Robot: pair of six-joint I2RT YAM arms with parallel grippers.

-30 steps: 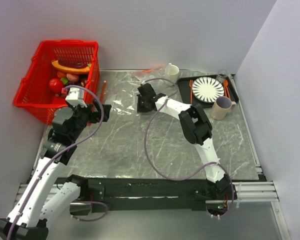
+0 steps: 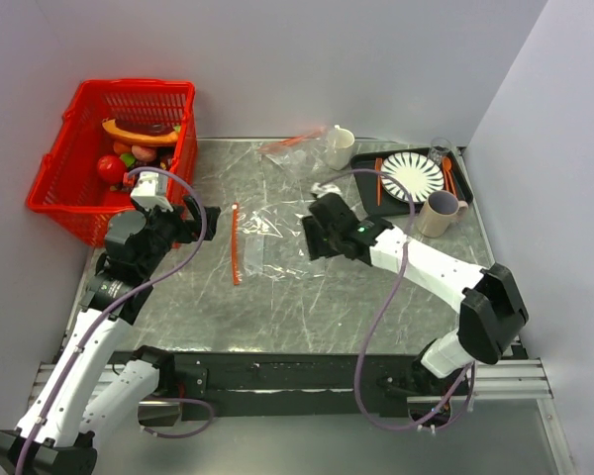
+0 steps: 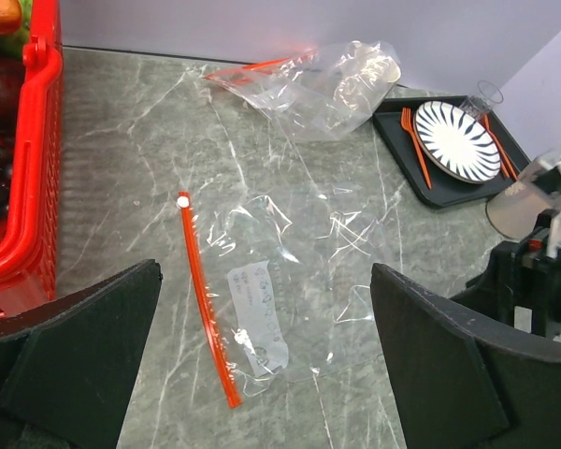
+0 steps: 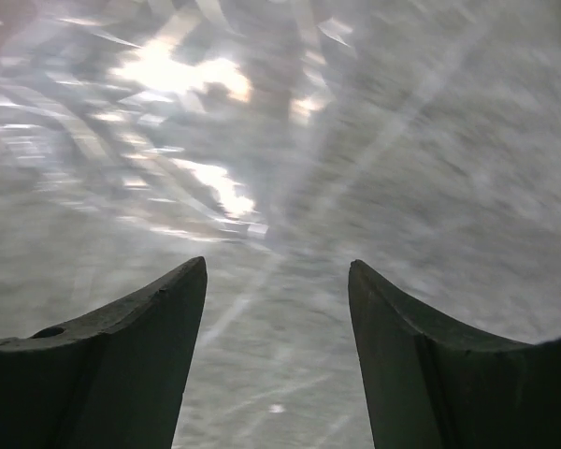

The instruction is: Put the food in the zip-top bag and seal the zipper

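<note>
A clear zip top bag [image 3: 309, 253] with an orange zipper strip [image 3: 204, 299] lies flat on the table, its strip toward the left. My right gripper is just off the bag's right end, part open, with nothing visible between its fingers; the bag's shiny edge [image 4: 215, 192] shows ahead of them. My left gripper [image 2: 204, 220] hangs left of the bag near the basket, standing open and empty. Food fills the red basket [image 2: 64, 139]: a long orange-yellow item [image 2: 139, 137], a red tomato [image 2: 110, 169] and other pieces.
Behind the bag lies a second clear bag [image 3: 332, 89] with an orange strip, by a white mug [image 2: 341, 146]. A black tray [image 2: 371, 203] with a striped plate [image 2: 412, 176] and orange cutlery is back right, a beige mug [image 2: 438, 213] beside it. The front table is clear.
The bag has shifted right and toward the front of the table, away from the basket. My right arm has swung right and forward as well. My left arm stays still.
</note>
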